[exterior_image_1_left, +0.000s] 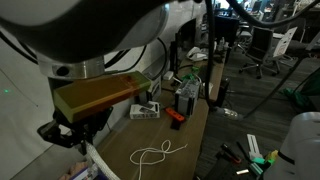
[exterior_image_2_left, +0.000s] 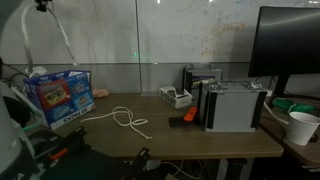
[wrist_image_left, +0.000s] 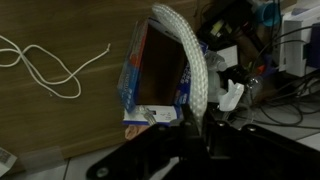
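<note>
A thick white rope (wrist_image_left: 190, 50) is held in my gripper, its fingers shut on it. The rope's free part stretches up across the wrist view, over the blue box. In exterior view 1 the gripper (exterior_image_1_left: 87, 138) is at the lower left, with the rope (exterior_image_1_left: 100, 162) hanging below. Exterior view 2 shows the rope (exterior_image_2_left: 64, 38) dangling at the top left, above the open blue and red box (exterior_image_2_left: 62, 97). From the wrist, the box (wrist_image_left: 132, 75) has a dark interior. A thinner white cord (exterior_image_2_left: 125, 114) lies loosely curled on the table.
On the wooden table (exterior_image_2_left: 200, 145) stand a grey metal case (exterior_image_2_left: 230, 108) and a small white crate (exterior_image_2_left: 175, 97). An orange and black tool (exterior_image_2_left: 185, 119) lies beside the case. A white cup (exterior_image_2_left: 300, 128) and a monitor (exterior_image_2_left: 285, 42) are at the right.
</note>
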